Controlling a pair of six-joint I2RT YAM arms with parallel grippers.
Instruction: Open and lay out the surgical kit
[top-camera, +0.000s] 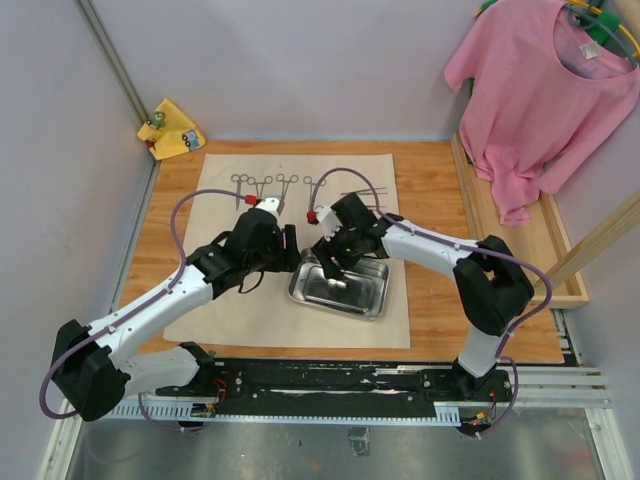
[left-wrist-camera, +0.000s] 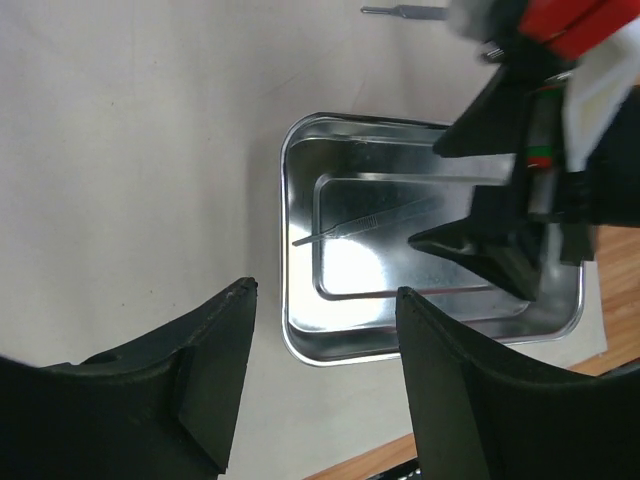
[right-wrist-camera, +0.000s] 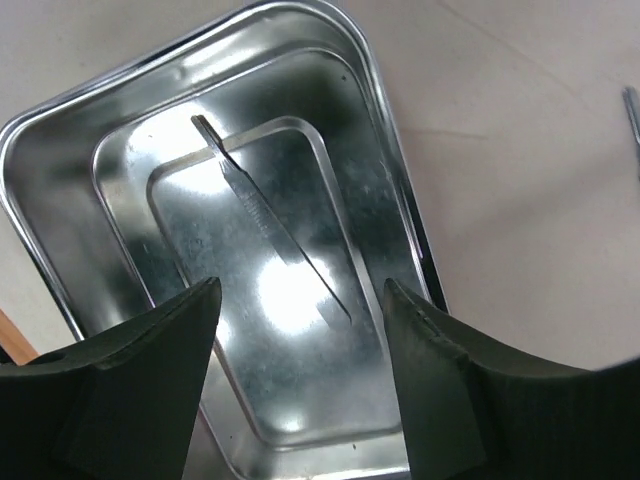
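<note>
A metal tray (top-camera: 340, 303) lies on the beige cloth. One thin scalpel-like tool rests slantwise on its floor, also visible in the left wrist view as a slim tool (left-wrist-camera: 345, 229). Over the tray, my right gripper is open, with the tool ahead of its fingers and nothing held. To the left of the tray hovers my left gripper, also open and empty. Scissor-like clamps (top-camera: 262, 185) stand in a row at the cloth's back. Beside them are thin tweezers (top-camera: 370, 191), partly hidden by the right arm.
The cloth (top-camera: 225, 315) is bare at its left and front. Both grippers hang close together near the tray. A yellow cloth bag (top-camera: 175, 130) is at the back left; a pink shirt (top-camera: 545, 95) hangs at the right beside a wooden frame (top-camera: 555, 250).
</note>
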